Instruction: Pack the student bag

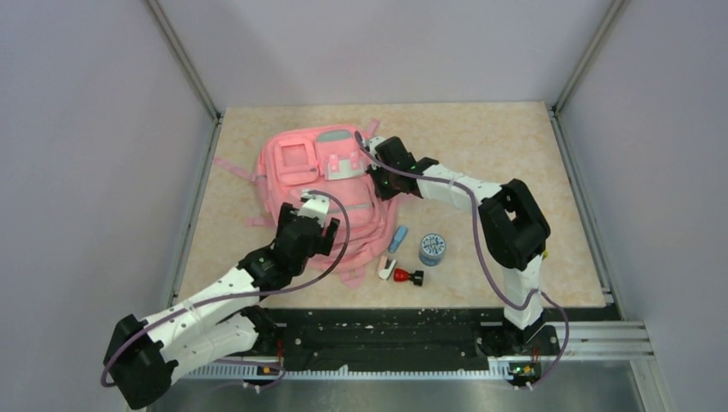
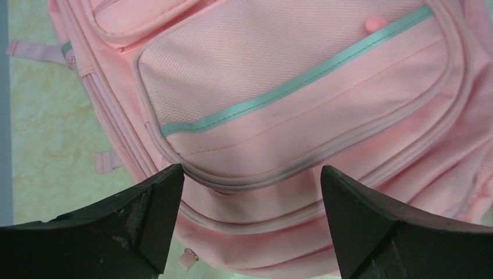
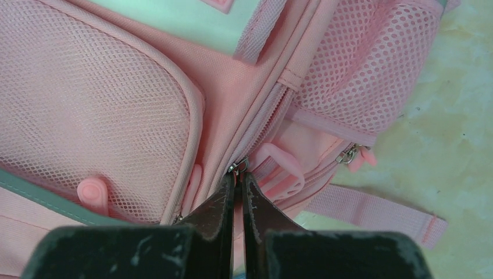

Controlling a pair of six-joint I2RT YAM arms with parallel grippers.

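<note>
The pink student bag (image 1: 300, 176) lies flat, its zipped side seam along the right. In the right wrist view my right gripper is shut at that seam, on the zipper pull; the metal slider (image 3: 238, 165) shows right at its fingertips, while the pull itself is mostly hidden. A pink loop (image 3: 283, 168) bulges beside the fingers. Over the bag's lower front, my left gripper stands open with nothing between its fingers, above the mesh pocket with green trim (image 2: 250, 107).
Right of the bag lie a blue item (image 1: 397, 239), a white piece (image 1: 387, 269), a red-and-black object (image 1: 409, 276) and a round blue tin (image 1: 432, 249). A yellow thing (image 1: 545, 253) is mostly hidden behind the right arm. The far right tabletop (image 1: 498, 137) is bare.
</note>
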